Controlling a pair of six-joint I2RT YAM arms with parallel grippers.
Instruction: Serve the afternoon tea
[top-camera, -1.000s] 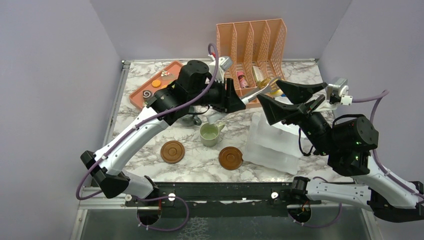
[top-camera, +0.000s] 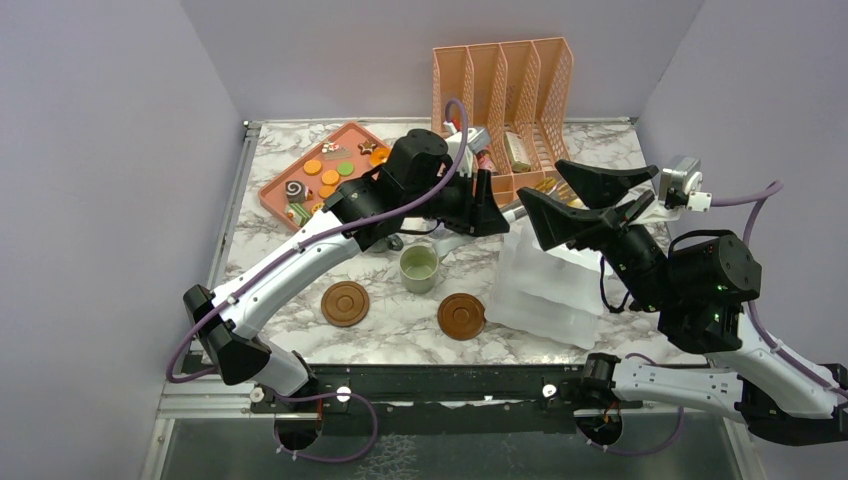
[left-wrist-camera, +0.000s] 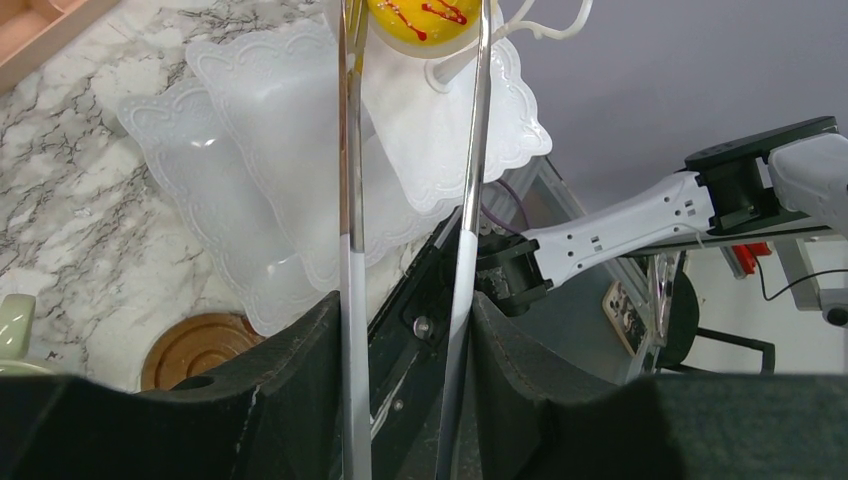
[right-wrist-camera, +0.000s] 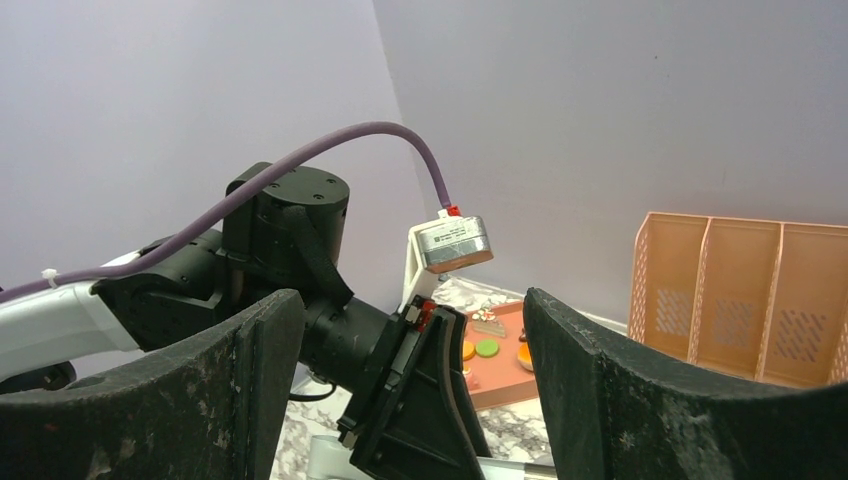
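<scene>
My left gripper is part open, letting go of tongs with white handles and shiny metal necks. Between the far ends of the tongs shows a small yellow-iced toy doughnut with red streaks and a pale base; the frame edge cuts it off. Below it are the white, scallop-edged plates of a tiered stand. The right gripper is open and empty, raised over the stand's side of the table. From above, its fingers partly cover the tong tips. A green mug stands below the left gripper.
An orange tray with several sweets lies at the back left. A tall peach rack with compartments stands at the back. Two brown coasters lie near the front. Both arms come close together over the middle.
Since about a second ago, my left arm has moved right with the tongs, toward the stand. The right arm has shifted only slightly.
</scene>
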